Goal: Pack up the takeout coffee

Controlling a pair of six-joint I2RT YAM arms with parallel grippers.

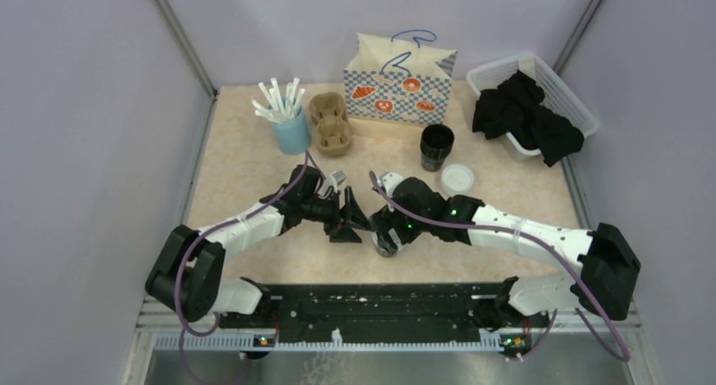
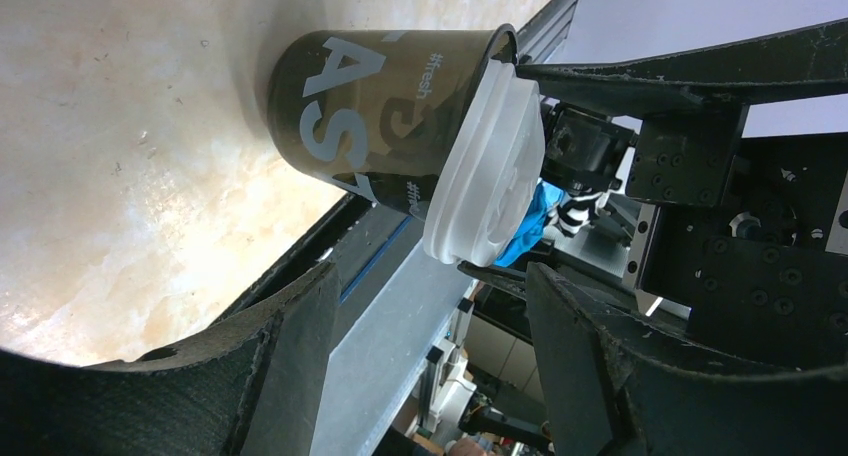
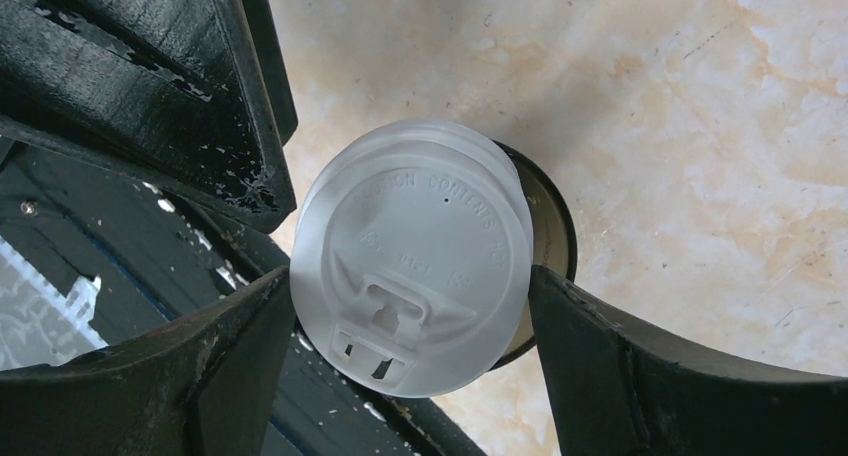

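Observation:
A dark translucent cup [image 2: 345, 116] with white lettering stands upright near the table's front edge. On its mouth leans a white lid [image 3: 415, 266], off-centre and tilted, leaving part of the cup's rim [image 3: 560, 231] bare. My right gripper has a finger against each side of this lid and is still closing on it. Just left of the cup, my left gripper [image 1: 360, 229] stands open with nothing between its fingers, and one of its fingers [image 3: 200, 96] appears beside the lid in the right wrist view. From above, the right gripper hides most of the lid.
Farther back are a second black cup [image 1: 436, 149], another white lid [image 1: 457, 178], a brown cup carrier [image 1: 331, 125] and a checkered paper bag [image 1: 397, 95]. A blue holder [image 1: 292, 134] with white straws is back left; a white basket [image 1: 557, 106] with black cloth is back right.

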